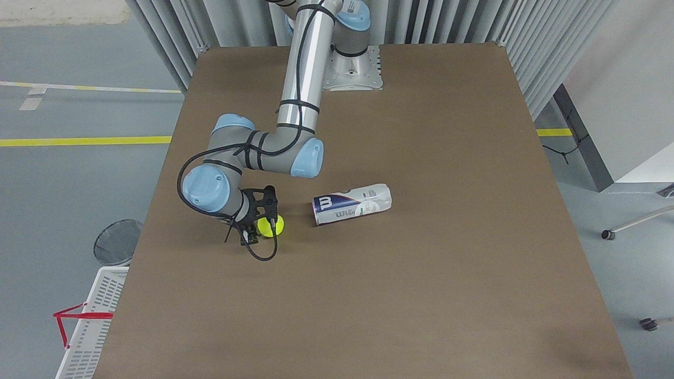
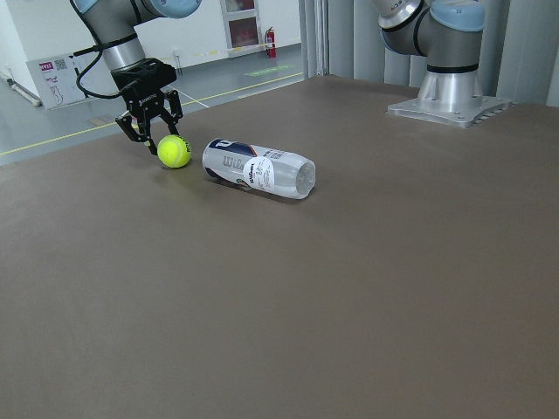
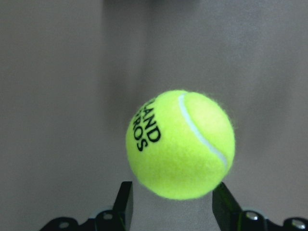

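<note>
A yellow-green tennis ball (image 1: 271, 228) with black lettering is at my gripper (image 2: 164, 142), low over the table, left of a white-and-blue tube (image 1: 351, 204) lying on its side. In the wrist view the ball (image 3: 180, 144) sits just beyond my two black fingertips (image 3: 172, 187), which stand apart, narrower than the ball's outline. In the front view the gripper partly hides the ball. Whether the fingers grip it or only touch it I cannot tell.
The brown table (image 1: 442, 265) is clear to the right and in front. The robot's base (image 1: 354, 76) stands at the back. Off the left edge, on the floor, are a mesh bin (image 1: 117, 243) and a white basket (image 1: 91, 335).
</note>
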